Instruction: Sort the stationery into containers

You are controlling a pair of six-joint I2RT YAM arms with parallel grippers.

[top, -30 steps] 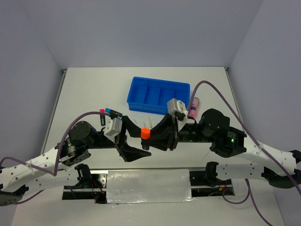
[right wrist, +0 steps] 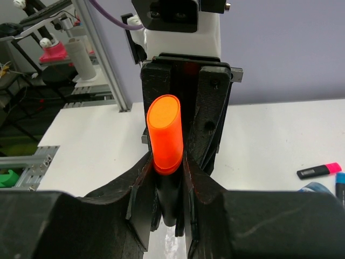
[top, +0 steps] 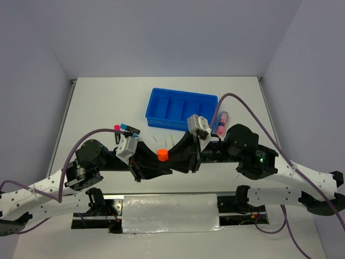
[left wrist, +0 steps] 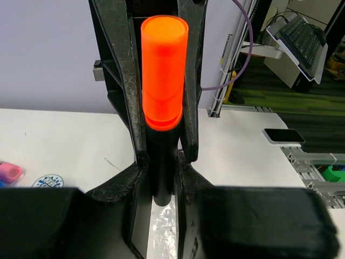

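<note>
An upright black highlighter with an orange cap is held between the two grippers, which meet above the middle of the table. My left gripper is shut on its dark barrel, and so is my right gripper from the other side. Behind them in the top view, a blue compartment container sits at the back. Markers with pink and blue caps lie left of the container, and a pink bottle or case lies to its right.
A few thin pale items lie in front of the container, partly hidden by the arms. A dark phone-like object rests near the table edge. The back left of the white table is clear.
My left gripper has closed onto the highlighter, its fingers drawing together. The highlighter and my right gripper have shifted slightly left.
</note>
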